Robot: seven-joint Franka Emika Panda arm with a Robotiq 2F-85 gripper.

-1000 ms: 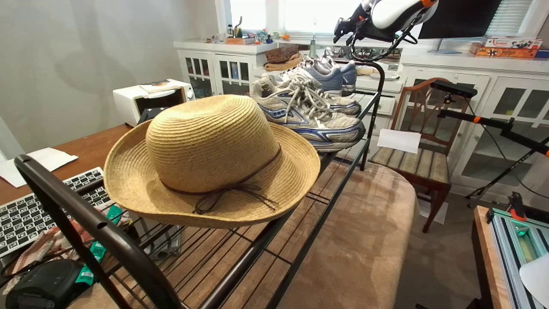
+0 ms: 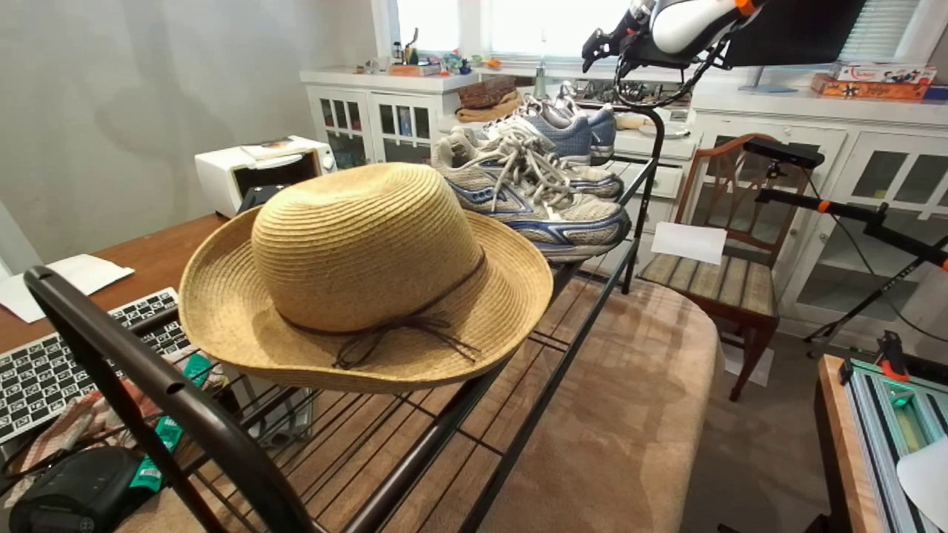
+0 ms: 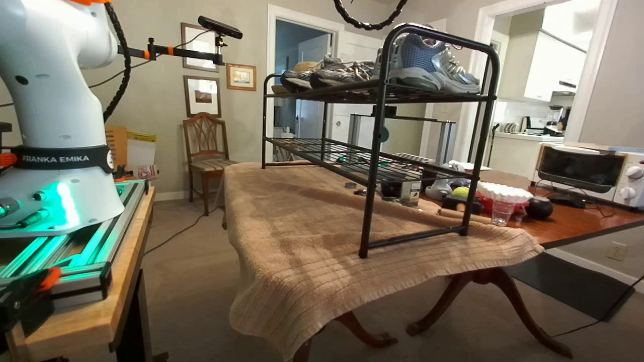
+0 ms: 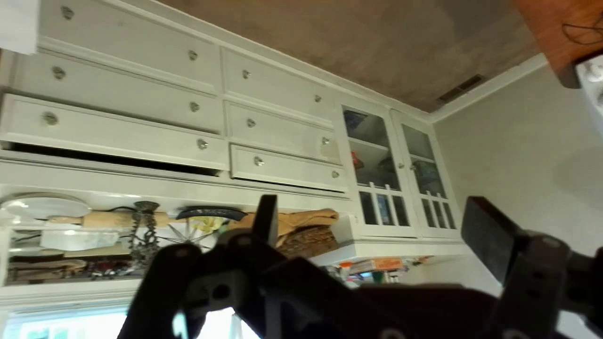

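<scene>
A straw hat point(image 2: 373, 257) with a thin brown cord rests on the near end of the black rack's top shelf. Behind it on the same shelf stand a grey and blue pair of sneakers point(image 2: 533, 200) and a bluer pair point(image 2: 569, 129). High beyond the far end of the rack is my gripper point(image 2: 593, 52), well away from the hat. In the wrist view the gripper stands open, its fingers point(image 4: 490, 237) wide apart with nothing between them. Exterior view 2 shows the blue sneakers point(image 3: 416, 63) closest and only a bit of the hat.
The rack point(image 3: 380, 157) stands on a towel-covered table point(image 3: 290, 223), its lower shelf bare at the near side. A toaster oven point(image 3: 582, 175) and a clear cup point(image 3: 502, 212) are on the table's uncovered part. A wooden chair point(image 2: 729, 231) stands beyond.
The arm and gripper have shifted slightly to the right in exterior view 1. Hat, shoes and rack are where they were.
</scene>
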